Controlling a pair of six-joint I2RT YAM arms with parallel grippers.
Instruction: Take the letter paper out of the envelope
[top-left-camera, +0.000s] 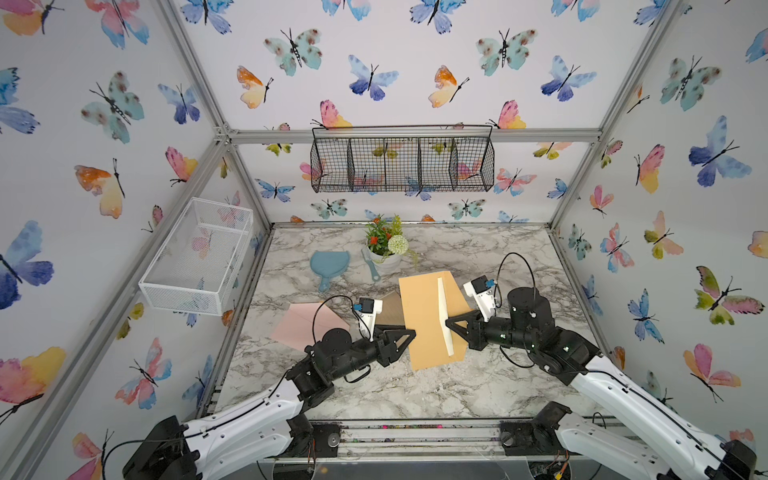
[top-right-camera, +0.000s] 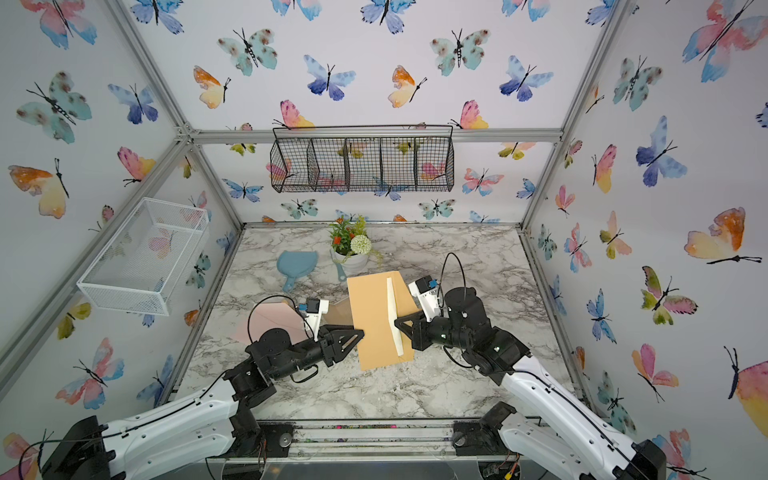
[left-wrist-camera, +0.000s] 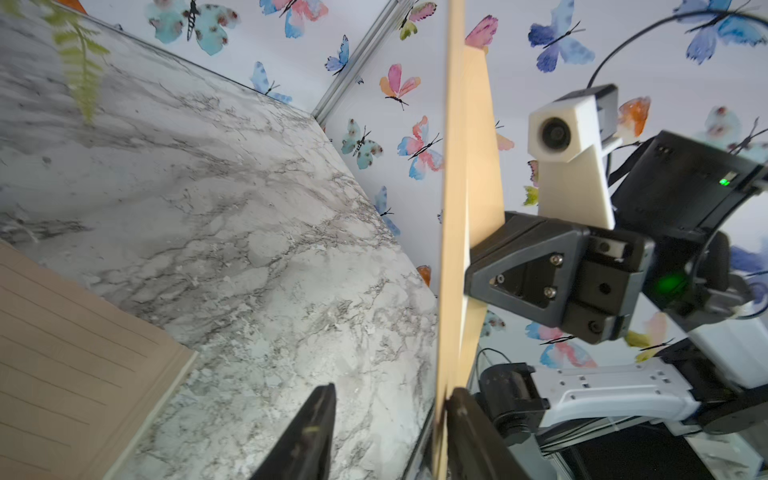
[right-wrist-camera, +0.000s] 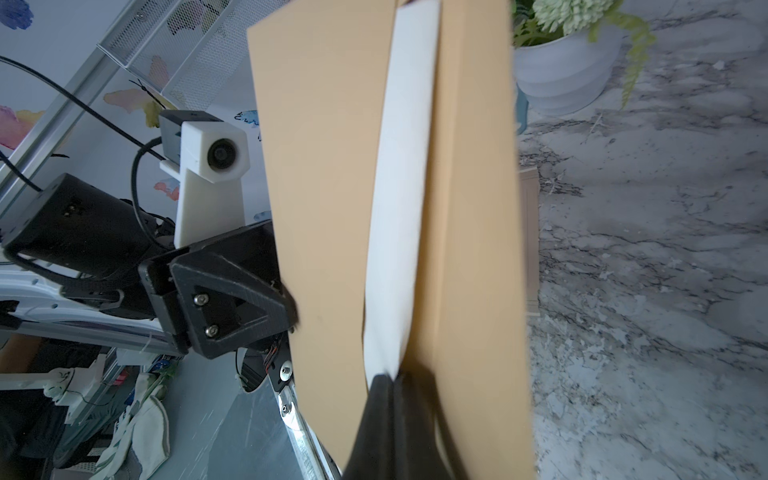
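Note:
The tan envelope (top-left-camera: 421, 320) stands raised off the table between my arms, with the white letter paper (right-wrist-camera: 400, 184) showing as a long strip at its opening. In the right wrist view my right gripper is shut, pinching that strip near the middle at its tips. My left gripper is parted at the envelope's left edge. That edge lies against its right finger (left-wrist-camera: 476, 436), while the left finger (left-wrist-camera: 308, 432) stands well apart from it. How much paper is still inside is hidden.
A pink sheet (top-left-camera: 300, 324) and a brown lined notebook (left-wrist-camera: 72, 352) lie on the left. Behind them are a blue dustpan (top-left-camera: 329, 266), a small brush (top-left-camera: 372, 268) and a potted plant (top-left-camera: 386, 254). The table's right side is clear.

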